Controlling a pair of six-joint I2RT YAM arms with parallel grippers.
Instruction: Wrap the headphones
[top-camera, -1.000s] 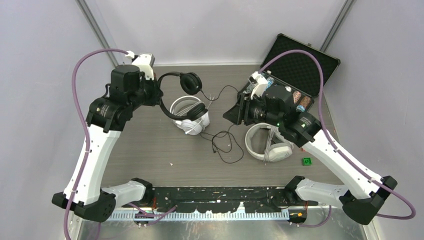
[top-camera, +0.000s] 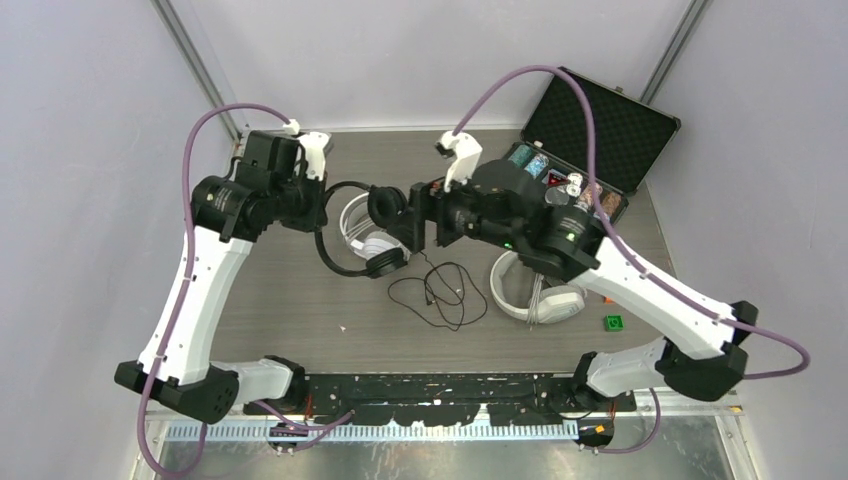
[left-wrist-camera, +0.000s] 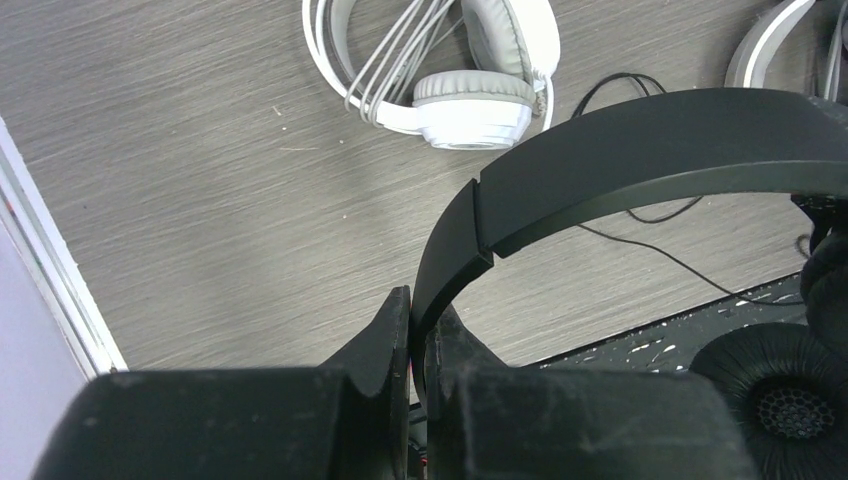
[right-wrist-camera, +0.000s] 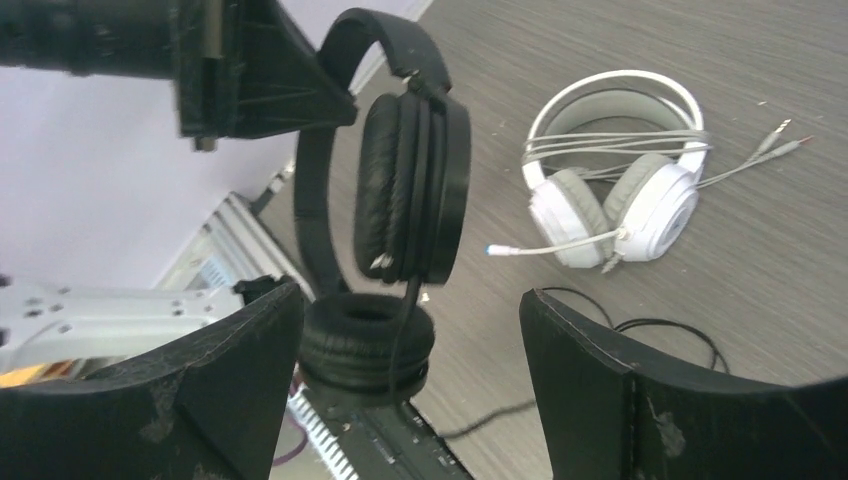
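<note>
Black headphones (top-camera: 327, 245) hang above the table, ear cups to the right in the top view. My left gripper (top-camera: 316, 205) is shut on their headband (left-wrist-camera: 640, 150). Beside the upper ear cup (top-camera: 386, 204) is my right gripper (top-camera: 418, 215), its fingers apart. In the right wrist view, the ear cups (right-wrist-camera: 445, 190) appear beyond the open fingers (right-wrist-camera: 570, 350), nearer the left one. Their thin black cable (right-wrist-camera: 398, 345) drops from an ear cup, and its loose loops (top-camera: 450, 300) lie on the table.
White headphones (top-camera: 380, 243) with a bundled cord lie beneath the black pair. A second white pair (top-camera: 560, 304) rests right of centre. An open black case (top-camera: 600, 130) stands back right, a green block (top-camera: 613, 323) front right.
My right gripper has moved left to the ear cups. The cable stretch that ran rightward from the headphones now hangs down. The headphones shifted slightly toward the front.
</note>
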